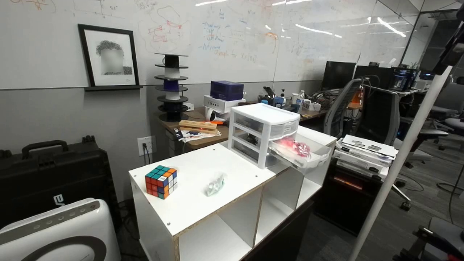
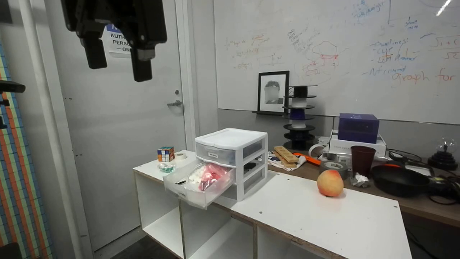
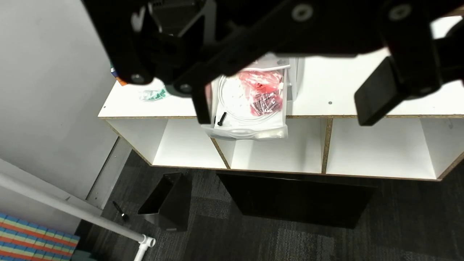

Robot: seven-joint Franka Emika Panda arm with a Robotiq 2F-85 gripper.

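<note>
My gripper (image 2: 119,71) hangs high in exterior view 2, its two dark fingertips well apart and nothing between them. In the wrist view the fingers (image 3: 378,93) are likewise spread wide, so it is open. A white drawer unit (image 2: 230,137) stands on the white shelf top with its middle drawer (image 2: 189,196) pulled out over the front edge. Inside that drawer lie a pink-red bag (image 3: 263,89), white material and a small black piece (image 3: 222,119). A small clear bag with green bits (image 1: 215,185) rests on the shelf top, beside a Rubik's cube (image 1: 161,181).
At the other end of the shelf top sits a peach (image 2: 330,183). A roll of tape (image 2: 180,155) lies by the cube. Behind the shelf, a desk carries a dark cup (image 2: 362,159) and a black pan (image 2: 399,179). Bare shelf top separates the drawer unit from the peach.
</note>
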